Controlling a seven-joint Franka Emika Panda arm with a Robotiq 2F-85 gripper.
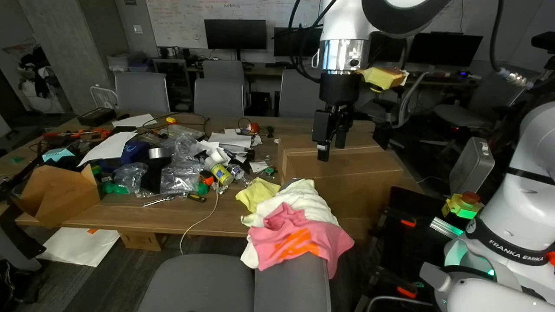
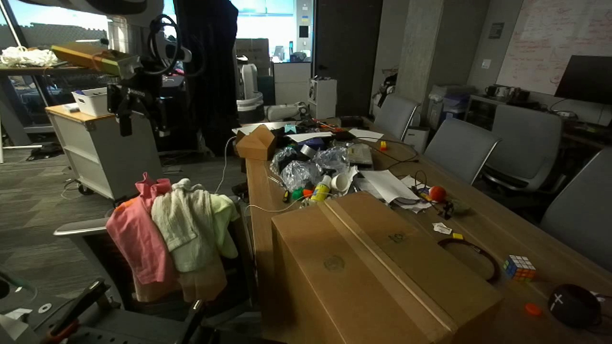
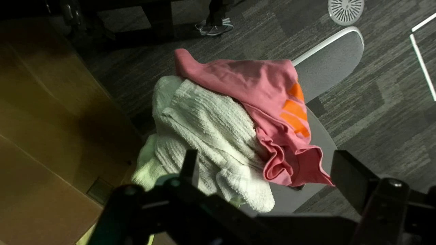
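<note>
Draped over the back of a grey chair [image 1: 292, 285] are a pink cloth with orange marks [image 1: 312, 240], a white towel [image 1: 307, 200] and a yellow-green cloth [image 1: 258, 193]. High above them, apart from the cloths, my gripper [image 1: 333, 151] points down with its fingers spread. In the wrist view the white towel [image 3: 212, 130] and pink cloth [image 3: 261, 90] lie below, between and beyond the open fingers, with no cloth held. The second exterior view shows the gripper [image 2: 142, 131] above the pink cloth [image 2: 140, 238] and white towel [image 2: 186, 223].
A large cardboard box [image 2: 373, 269] stands on the table right beside the chair. Plastic bags [image 1: 182, 166], papers, tools and a spray bottle [image 1: 222, 174] clutter the table. An open cardboard box [image 1: 62, 192] sits at its left end.
</note>
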